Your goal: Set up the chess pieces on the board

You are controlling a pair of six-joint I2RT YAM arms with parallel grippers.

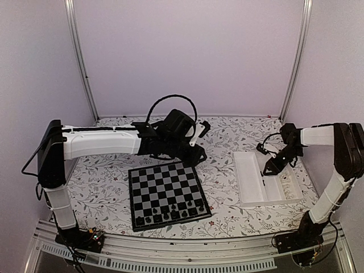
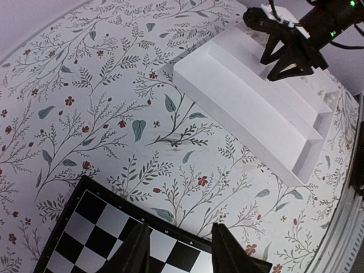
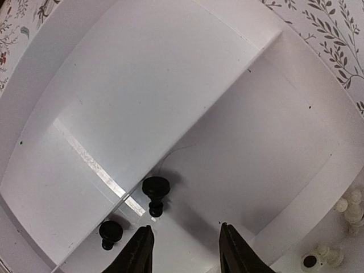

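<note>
The chessboard [image 1: 165, 190] holds several dark pieces along its near rows. Above its back edge my left gripper hangs open, empty. My right gripper is down over the white tray [image 1: 248, 176], its fingers apart with nothing seen between them. In the right wrist view a black piece [image 3: 156, 193] lies by the divider, just beyond the fingers, and another black piece [image 3: 110, 232] is to their left. Pale pieces [image 3: 353, 210] sit in the compartment at the right.
The flowered table [image 1: 222, 136] is clear between board and tray and behind them. Pale walls enclose the back and sides.
</note>
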